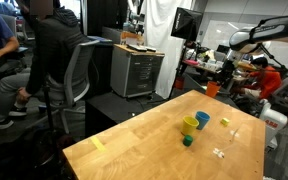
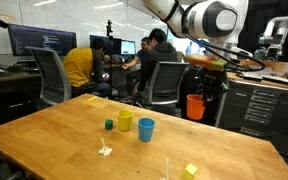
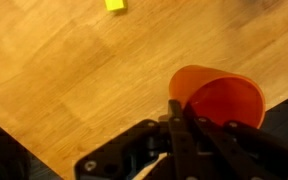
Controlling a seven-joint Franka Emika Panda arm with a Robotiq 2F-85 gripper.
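An orange-red cup (image 3: 219,92) is held at its rim by my gripper, whose fingers are shut on the cup's wall in the wrist view. From the second exterior view, the cup (image 2: 195,107) hangs below the gripper (image 2: 201,92) over the table's far side. The first exterior view has the same cup (image 1: 212,89) in the air beyond the other cups. A blue cup (image 2: 146,129) and a yellow cup (image 2: 124,121) stand side by side on the wooden table (image 2: 64,130).
A small green object (image 2: 109,124), a white piece (image 2: 105,150) and a yellow block (image 2: 190,171) lie on the table. Its near left part is clear. An office chair (image 2: 164,84) and people are beyond the far edge.
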